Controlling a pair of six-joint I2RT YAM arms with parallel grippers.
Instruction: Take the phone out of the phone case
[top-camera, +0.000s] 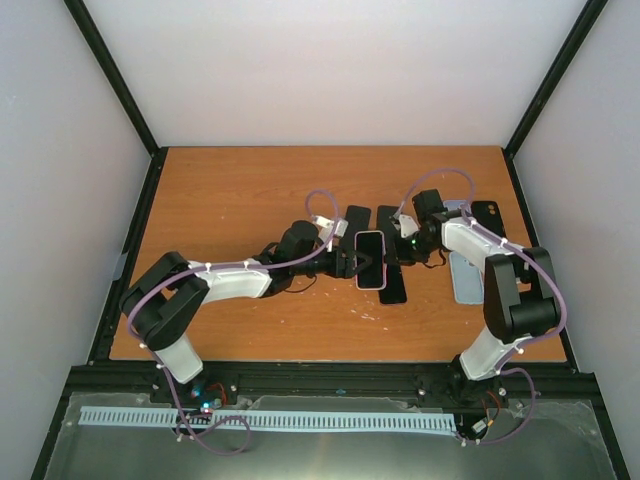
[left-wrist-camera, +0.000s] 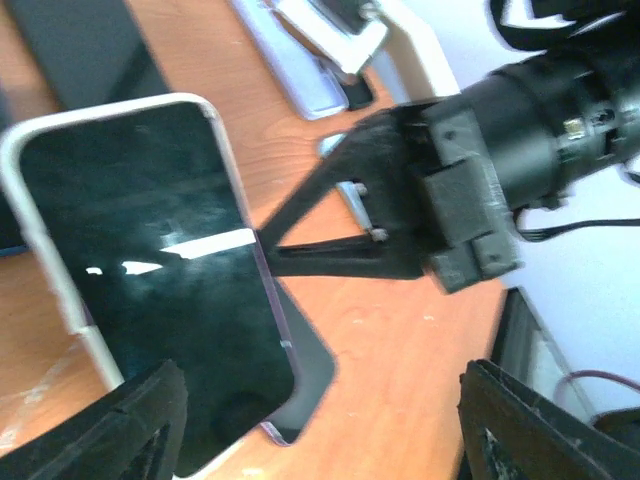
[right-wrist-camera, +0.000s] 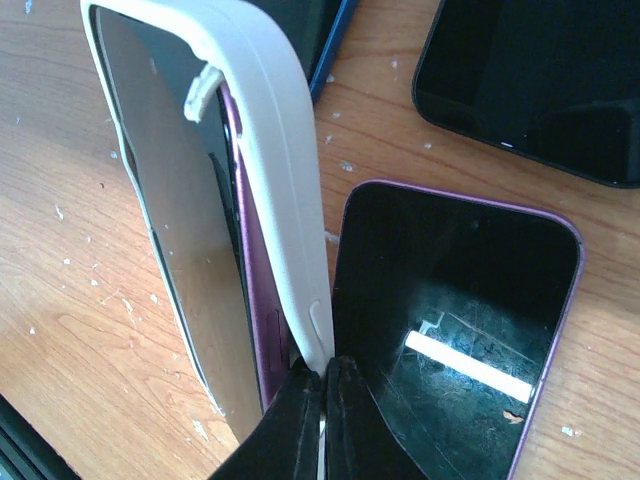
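Note:
A phone (left-wrist-camera: 150, 240) with a black screen and purple sides sits in a white phone case (left-wrist-camera: 35, 215), held above the table. My right gripper (top-camera: 390, 258) is shut on one long edge of the case. In the right wrist view, its fingers (right-wrist-camera: 345, 420) pinch the white rim of the case (right-wrist-camera: 285, 150), while the phone's purple side (right-wrist-camera: 262, 280) shows inside, apart from that rim. Across from it, my left gripper (top-camera: 360, 266) stands open near the phone's lower end. Its fingers (left-wrist-camera: 125, 425) are wide apart, with no grip on phone or case.
Dark phones lie on the table beneath and behind, one (top-camera: 355, 222) at upper left and another (top-camera: 392, 290) below the right gripper. A pale blue case (top-camera: 466, 282) and a black phone (top-camera: 488, 214) lie at the right. The table's left half is otherwise clear.

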